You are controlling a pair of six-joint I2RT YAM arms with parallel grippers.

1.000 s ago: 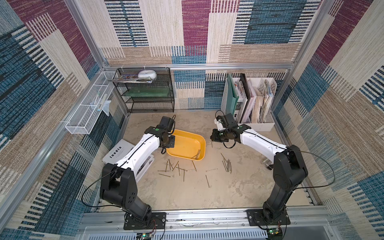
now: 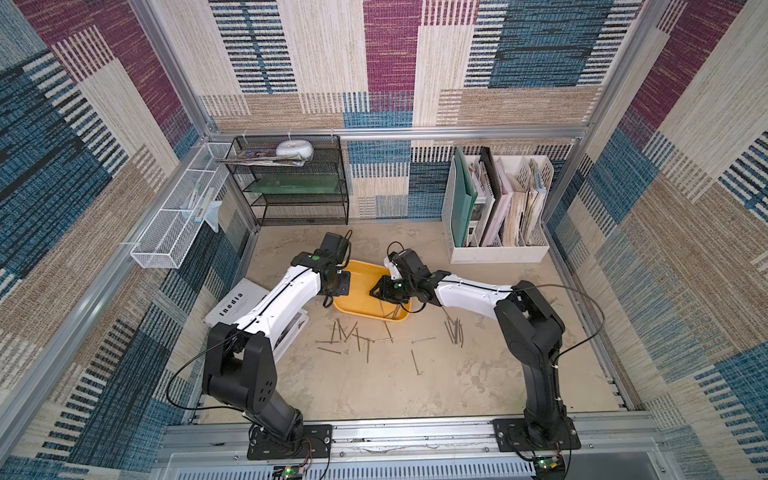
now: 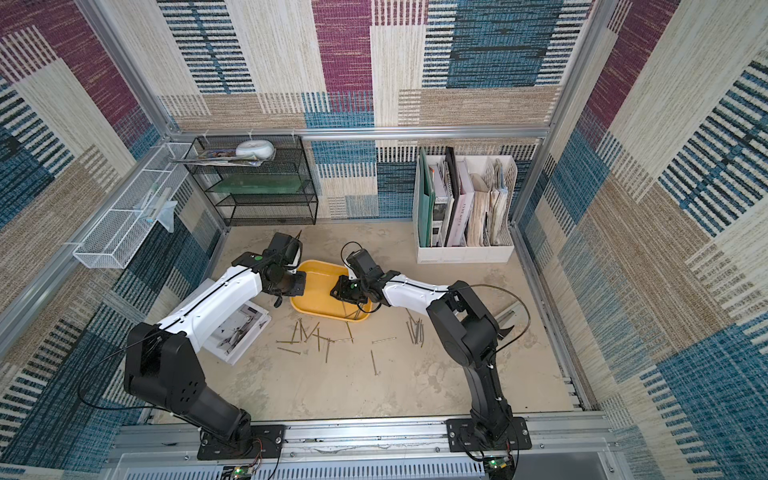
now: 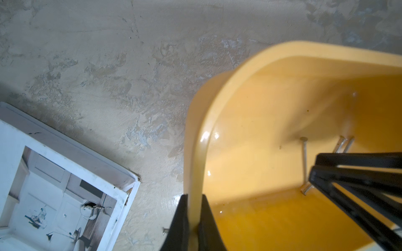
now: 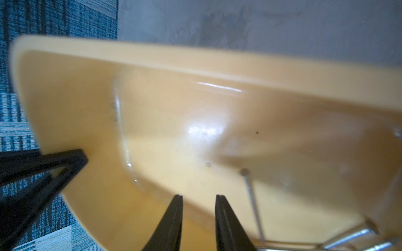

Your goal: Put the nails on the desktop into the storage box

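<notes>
The yellow storage box [image 2: 361,281] sits mid-table with several nails [image 4: 304,159] inside. My left gripper is shut on the box's left rim. My right gripper is over the inside of the box, part open, with no nail visible between its fingertips; a nail lies just beyond them. Several loose nails [image 2: 368,350] lie on the desktop in front of the box, with another group [image 2: 453,333] to its right.
A white open tray [image 3: 238,336] is at the left, a white file holder [image 2: 498,256] at the back right and a black wire rack [image 2: 288,208] at the back left. The front table is clear apart from nails.
My right arm has swung left from beside the file holder to over the yellow box. My left gripper stays at the box's rim with little movement.
</notes>
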